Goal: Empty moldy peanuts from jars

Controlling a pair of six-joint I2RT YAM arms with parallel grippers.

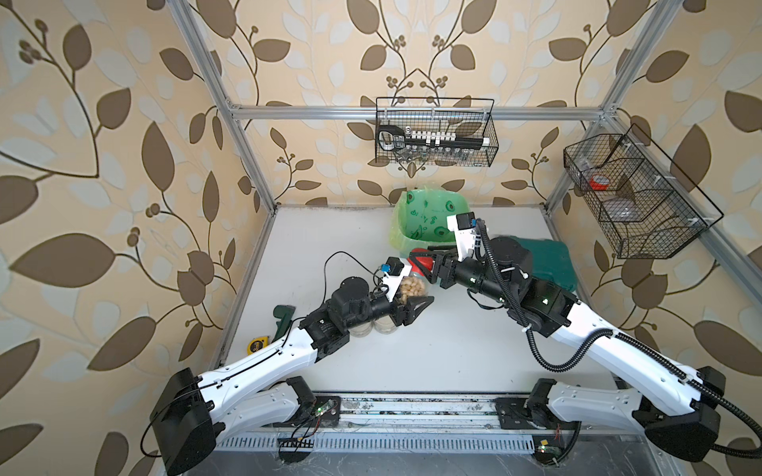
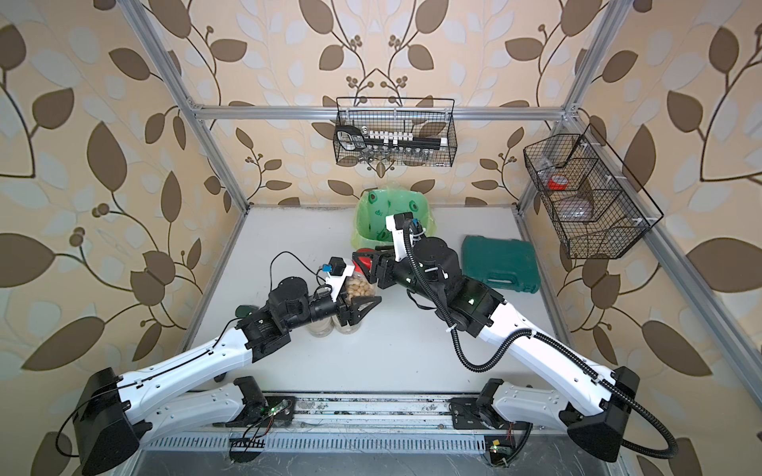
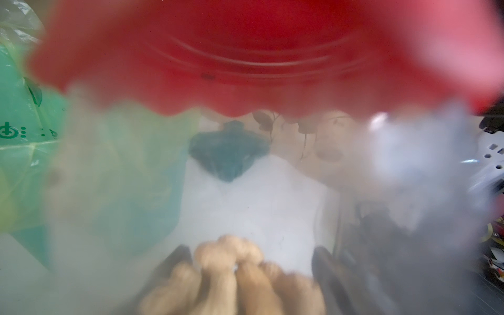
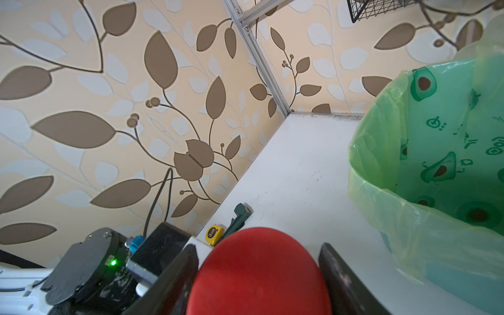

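A clear jar of peanuts (image 1: 412, 288) with a red lid (image 3: 262, 47) is held between the two arms. My left gripper (image 1: 413, 295) is shut on the jar's body; the left wrist view shows peanuts (image 3: 225, 273) behind the cloudy plastic. My right gripper is shut on the red lid (image 4: 258, 262) at the top. More jars (image 2: 320, 328) stand on the table below, partly hidden by the left arm. A bin with a green liner (image 1: 428, 208) stands open at the back, just behind the jar.
A dark green case (image 2: 500, 261) lies at the back right. A yellow tape measure (image 1: 258, 344) and green tool (image 1: 282, 321) lie at left. Wire baskets (image 1: 436, 135) hang on the back and right. The table's front and back left are clear.
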